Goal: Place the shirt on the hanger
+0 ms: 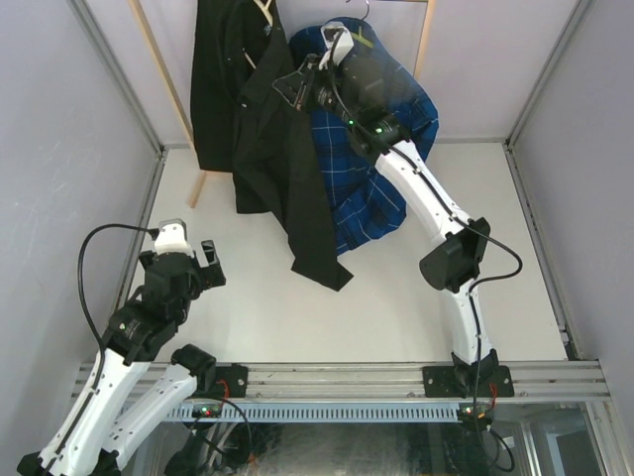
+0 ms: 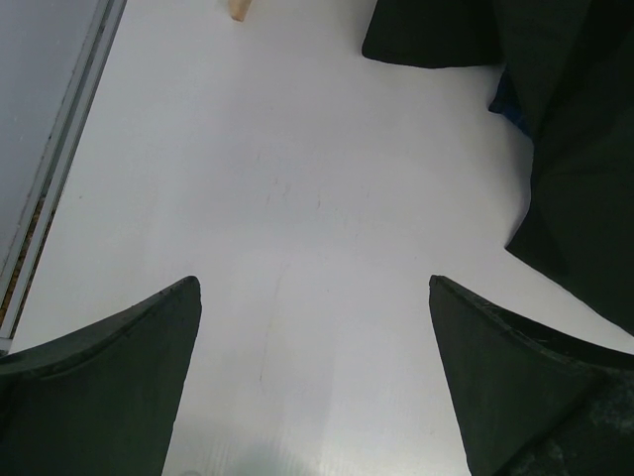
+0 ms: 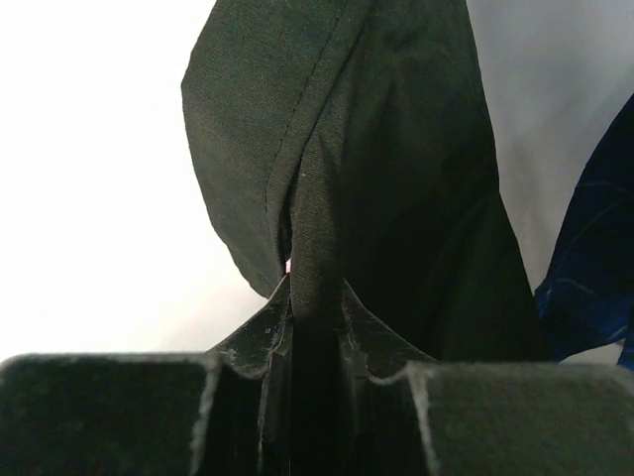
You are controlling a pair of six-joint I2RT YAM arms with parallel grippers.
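Observation:
A black shirt [image 1: 265, 139] hangs from the rack at the upper left of the top view, its front open and one side draping down onto the white surface. The pale wooden hanger [image 1: 264, 12] shows inside its collar area. My right gripper [image 1: 287, 89] is at the shirt's right side; in the right wrist view a fold of dark cloth [image 3: 322, 198] runs between its fingers, which are shut on it. At the lower left my left gripper [image 1: 186, 260] stands open, away from the shirt, with only bare table between its fingers in the left wrist view.
A blue plaid shirt [image 1: 352, 188] hangs just right of the black one, partly behind the right arm. The wooden rack's left post [image 1: 163, 69] stands beside the black shirt. The white table [image 1: 446, 327] is clear in front.

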